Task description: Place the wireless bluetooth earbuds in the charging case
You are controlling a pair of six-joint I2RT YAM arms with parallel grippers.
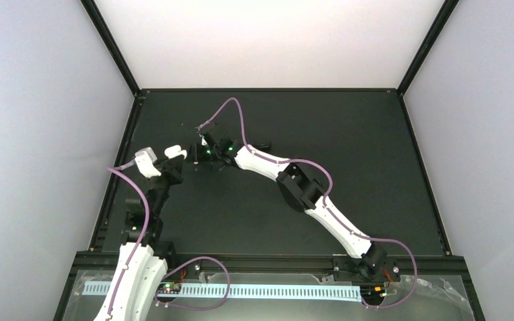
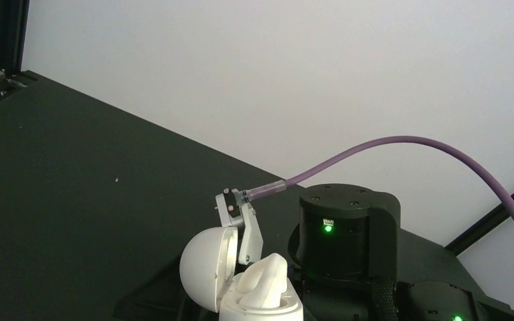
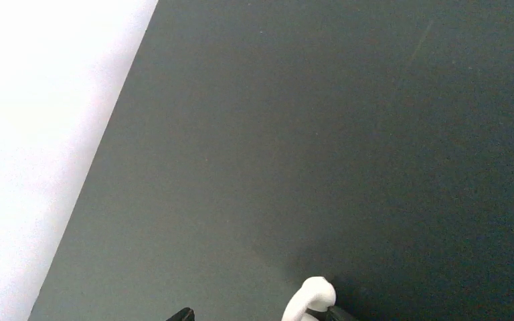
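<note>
The white charging case [image 2: 224, 294] stands with its round lid [image 2: 204, 271] raised at the bottom of the left wrist view. One white earbud [image 2: 266, 281] sits in it, its upper part standing above the case. In the top view my left gripper [image 1: 179, 158] is shut on the case, whose white top [image 1: 173, 151] shows. Just right of it, close to the mat, is my right gripper [image 1: 195, 153]. The right wrist view shows this gripper open, with a white earbud [image 3: 316, 291] against its right-hand finger [image 3: 340, 314]. The lower part of that earbud is cut off.
The two grippers are close together at the left of the black mat [image 1: 348, 140]. The mat's middle and right are clear apart from the right arm [image 1: 301, 187]. Purple cables [image 1: 241, 124] arch above both arms.
</note>
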